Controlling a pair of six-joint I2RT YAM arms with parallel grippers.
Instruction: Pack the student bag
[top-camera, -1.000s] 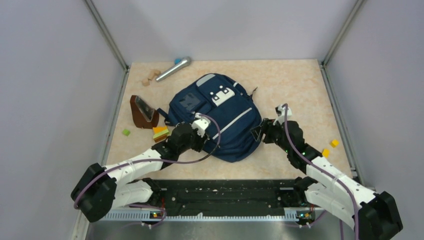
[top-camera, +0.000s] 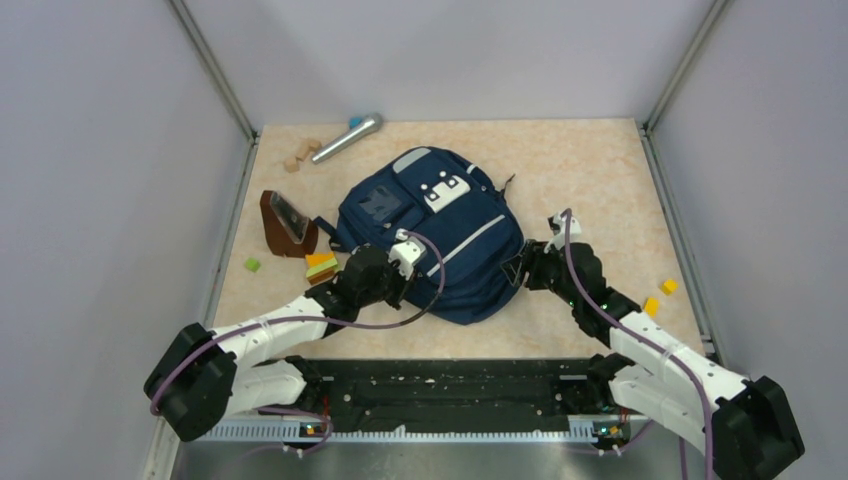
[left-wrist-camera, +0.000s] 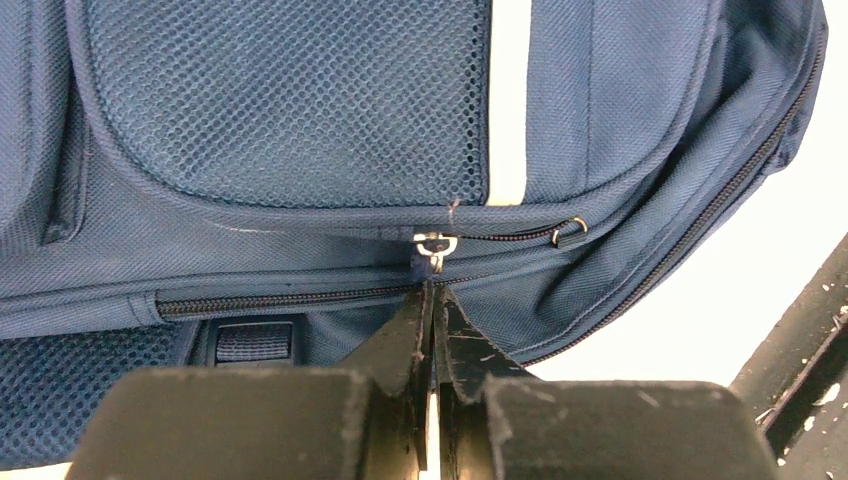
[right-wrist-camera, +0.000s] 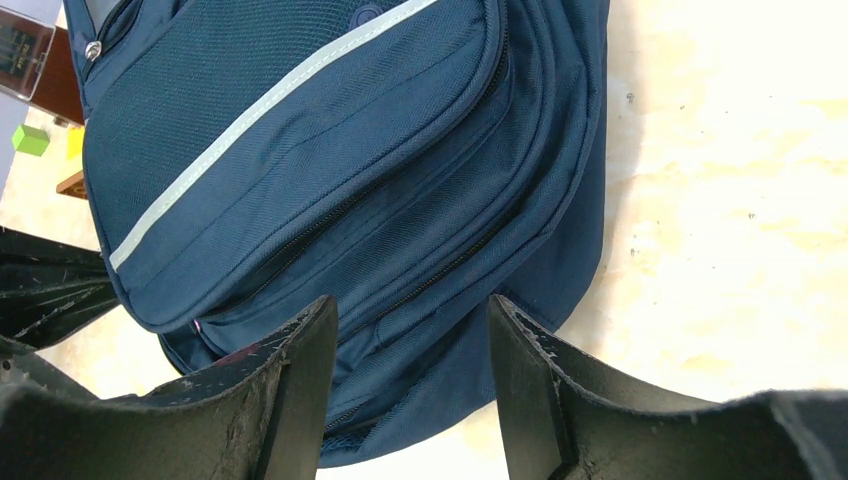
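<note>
A dark blue backpack (top-camera: 455, 215) lies flat in the middle of the table, its front pocket with white stripe facing up. At its near left edge my left gripper (top-camera: 403, 298) is shut. In the left wrist view its fingertips (left-wrist-camera: 440, 300) meet just below a metal zipper pull (left-wrist-camera: 436, 248) on the pocket seam; whether the pull's tab is caught between them cannot be told. Beside the bag's right edge, my right gripper (top-camera: 513, 270) stands open. In the right wrist view nothing is gripped between its fingers, with the bag's side beyond them.
Left of the bag stand a brown case (top-camera: 287, 225), yellow and green blocks (top-camera: 321, 265) and a small green cube (top-camera: 252, 264). A silver cylinder (top-camera: 345, 140) lies behind, near wooden blocks (top-camera: 300, 154). Yellow cubes (top-camera: 669, 286) sit far right. The right rear table is clear.
My left gripper has shifted slightly at the bag's near left edge, and its fingers look narrower than before. The right arm has moved very little. The bag stays put.
</note>
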